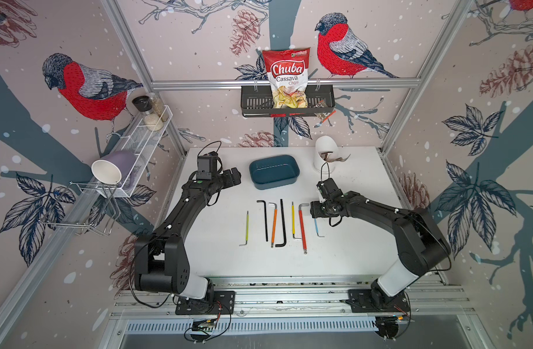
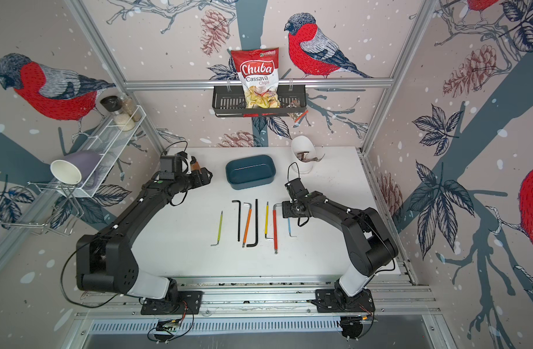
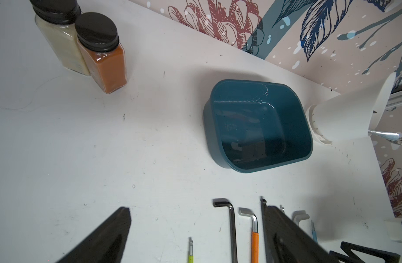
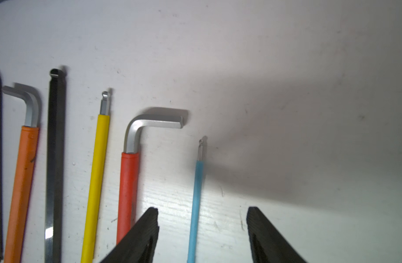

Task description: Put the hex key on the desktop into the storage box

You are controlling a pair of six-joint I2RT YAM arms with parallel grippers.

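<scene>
Several hex keys lie in a row on the white desk: green (image 1: 246,228), black (image 1: 266,221), orange (image 1: 273,224), yellow (image 1: 293,220), red (image 1: 302,231) and light blue (image 4: 195,197). Behind them is the empty dark teal storage box (image 3: 258,127). My right gripper hangs over the blue key, fingers apart, one on either side of it in the right wrist view, with nothing held. My left gripper is open above the left back of the desk, facing the box, nothing between its fingers.
Two spice jars (image 3: 105,65) stand at the back left. A white holder with cutlery (image 3: 341,114) is right of the box. A wire shelf with a cup hangs on the left, and a rack with chips is on the back wall.
</scene>
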